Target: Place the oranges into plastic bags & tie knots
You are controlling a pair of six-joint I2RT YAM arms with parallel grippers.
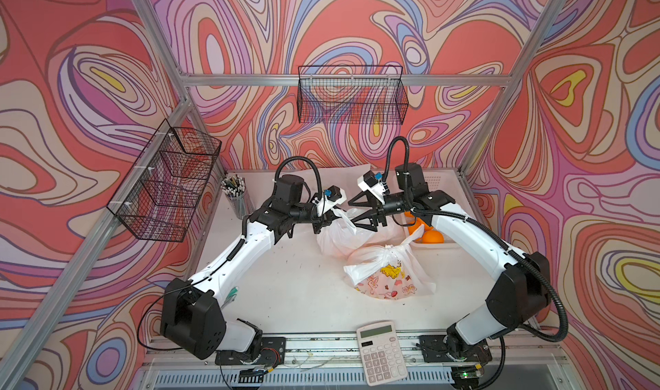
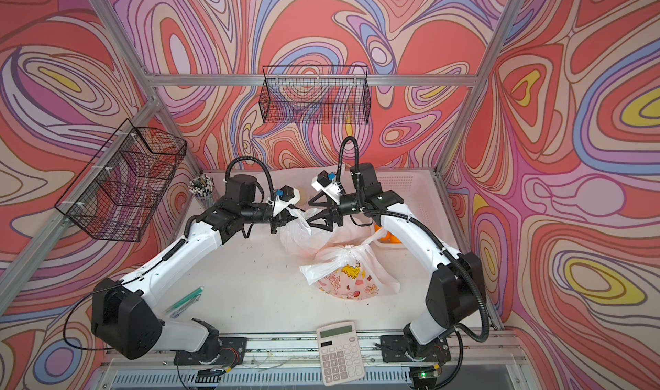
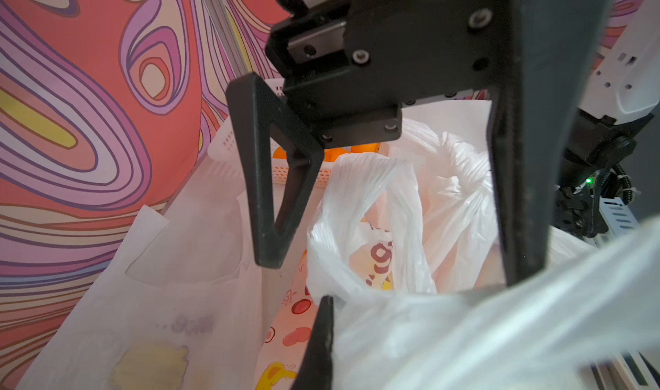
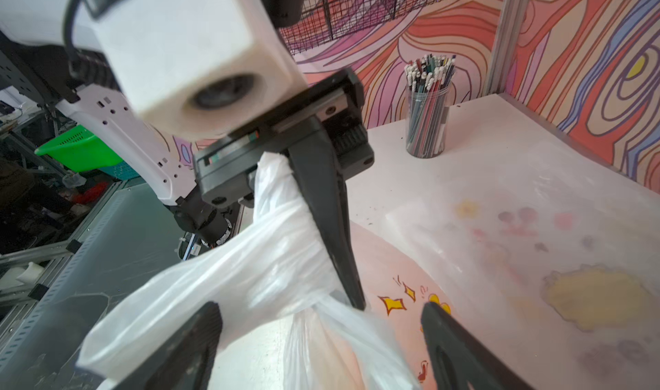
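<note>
My left gripper [image 1: 326,216] is shut, with white plastic bag handle [image 4: 288,259] wrapped round its fingers, as the right wrist view shows. Facing it, my right gripper [image 1: 364,211] stands open at the other side of that plastic, its fingers spread. The bag [image 1: 330,242] hangs beneath both. In front lies a second printed bag [image 1: 390,283] with gathered, knotted-looking white top; what it holds is hidden. Oranges [image 1: 431,236] sit in a white basket [image 1: 447,183] at the back right, partly behind the right arm.
A cup of pens [image 1: 237,201] stands at the back left. Pens [image 2: 185,297] lie at the left front, and a calculator [image 1: 381,352] at the front edge. Wire baskets [image 1: 350,97] hang on the frame. The left table middle is clear.
</note>
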